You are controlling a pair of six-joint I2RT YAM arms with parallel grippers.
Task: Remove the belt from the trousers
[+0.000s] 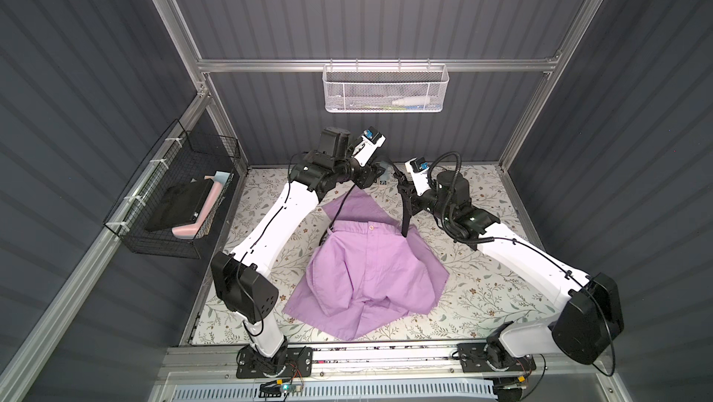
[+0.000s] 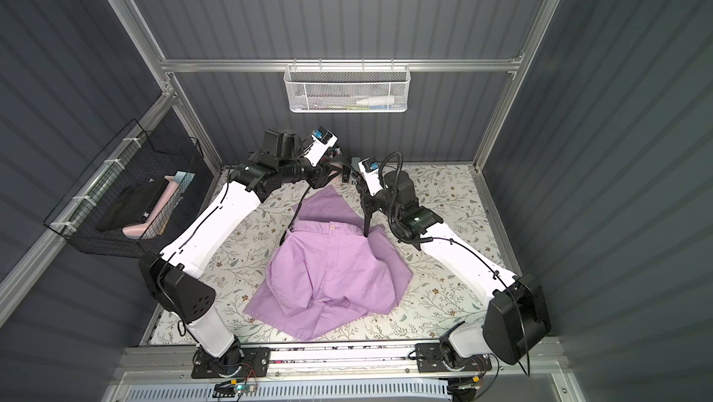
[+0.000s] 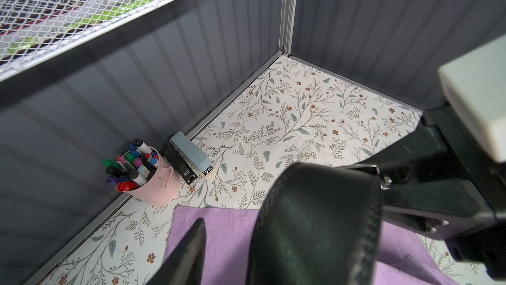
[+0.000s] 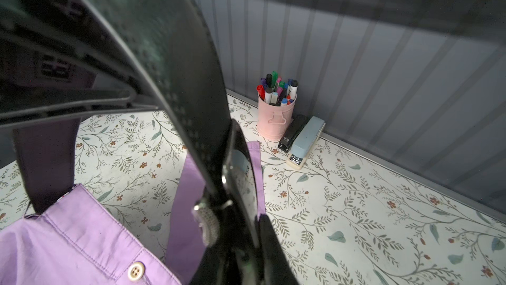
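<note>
The lilac trousers [image 1: 371,268] lie waistband-up on the patterned table. A black leather belt [image 4: 203,90] rises in a loop from both sides of the waistband. At the loop's upper left, my left gripper [image 1: 373,176] is open, with the belt passing by its fingers [image 3: 181,261]. My right gripper [image 1: 404,185] is at the belt's right part, its fingers on either side of a metal buckle [image 4: 208,224]. Whether those fingers have closed on the belt cannot be told. In the right wrist view, the belt's far part drops into the waistband beside a button [image 4: 136,270].
At the back, a pink cup of markers [image 4: 274,119] stands next to staplers [image 4: 305,140]. A white mesh basket [image 1: 386,90] hangs on the rear wall, a black wire basket [image 1: 185,194] on the left. Table right of the trousers is free.
</note>
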